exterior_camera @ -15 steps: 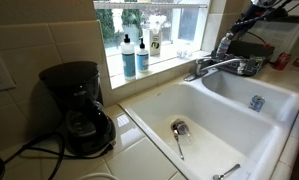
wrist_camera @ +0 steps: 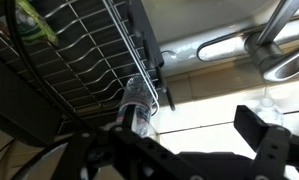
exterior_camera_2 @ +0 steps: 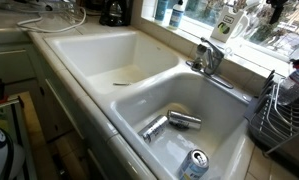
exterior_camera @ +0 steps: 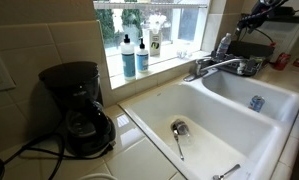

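My gripper stands open in the wrist view, with nothing between its fingers. A clear plastic bottle (wrist_camera: pixel 137 100) is at the dark wire dish rack (wrist_camera: pixel 84 45), next to the left finger and outside the fingers. In exterior view 1 the bottle (exterior_camera: pixel 224 44) stands upright near the back corner, and my gripper (exterior_camera: pixel 247 22) is above and to its right. Exterior view 2 shows the bottle (exterior_camera_2: pixel 291 86) in the rack (exterior_camera_2: pixel 277 122), with the dark gripper (exterior_camera_2: pixel 278 10) above it at the top edge.
Several cans, one of them upright (exterior_camera_2: pixel 194 164), are in the basin nearest the rack. A metal utensil (exterior_camera: pixel 179 140) lies in the other basin. The faucet (exterior_camera_2: pixel 211 58) rises behind the divider. Soap bottles (exterior_camera: pixel 142 57) line the sill, and a coffee maker (exterior_camera: pixel 81 110) occupies the counter.
The arm has risen and shifted right, away from the bottle. The bottle has stayed in about the same place, and the sink is unchanged.
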